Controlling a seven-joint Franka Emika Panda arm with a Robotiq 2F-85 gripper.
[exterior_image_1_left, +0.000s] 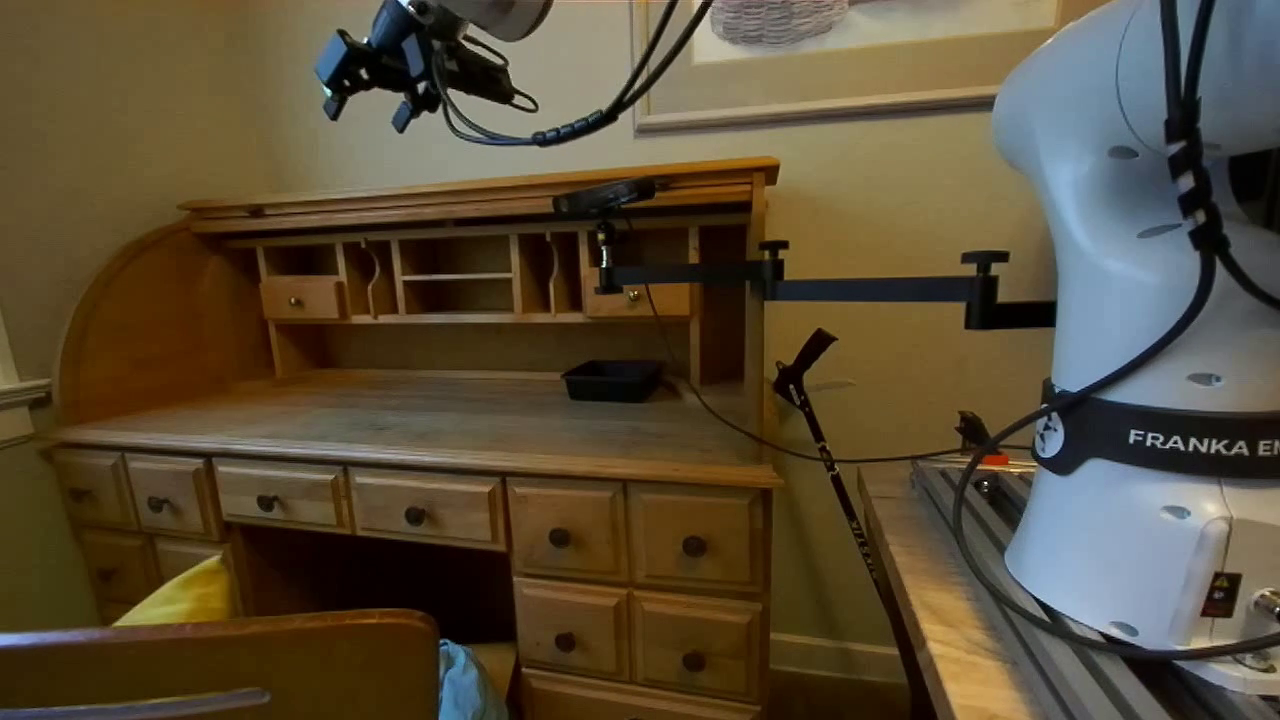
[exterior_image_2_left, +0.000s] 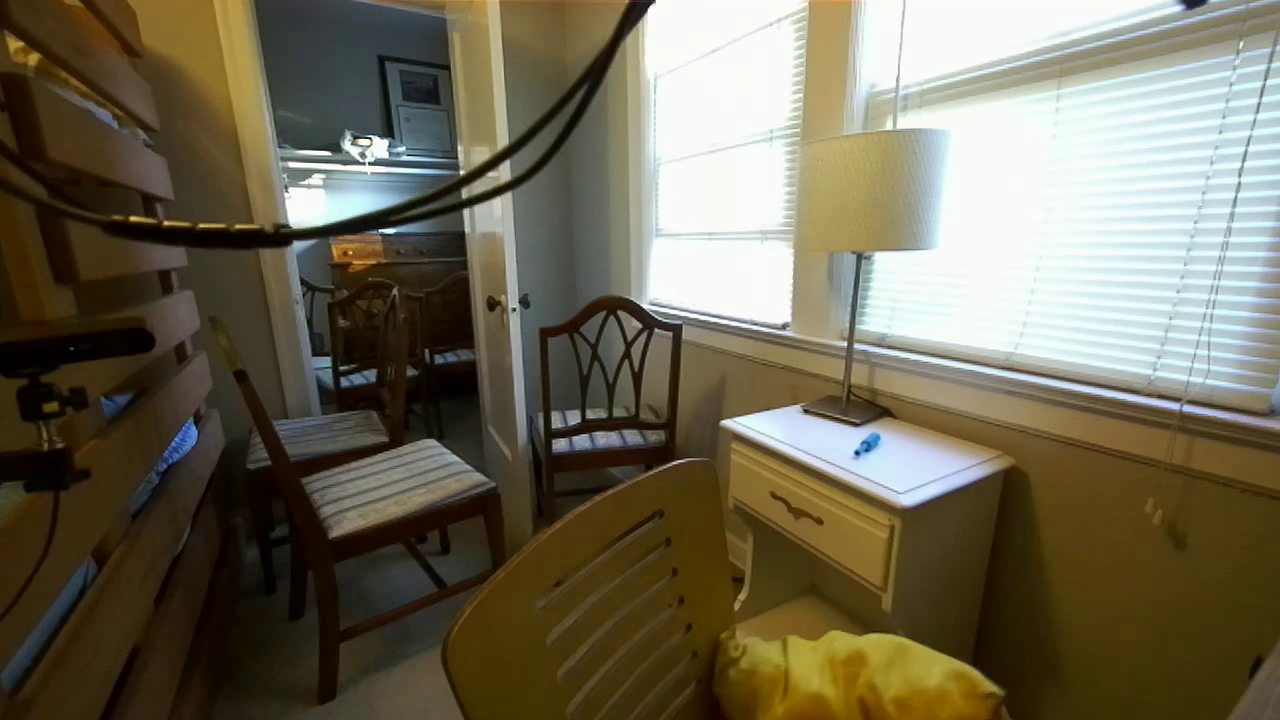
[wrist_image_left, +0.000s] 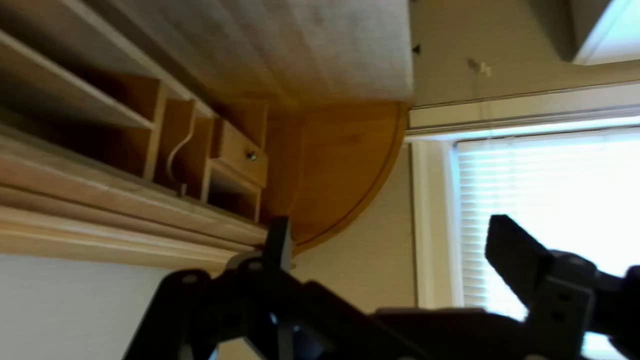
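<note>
A yellow pillow is falling behind the wooden chair back, partly cut off by the frame. In exterior view 1 only one corner of the pillow shows above the chair back. High above the roll-top desk, near the top edge, my gripper stands open and empty, well apart from the pillow. The wrist view has its two dark fingers spread wide, with the desk's cubbyholes and the window beyond. What the pillow is falling toward is mostly hidden.
A black tray sits on the otherwise bare desktop. The camera bar reaches across the desk's right end. A white nightstand with a lamp and a small blue item stands under the window.
</note>
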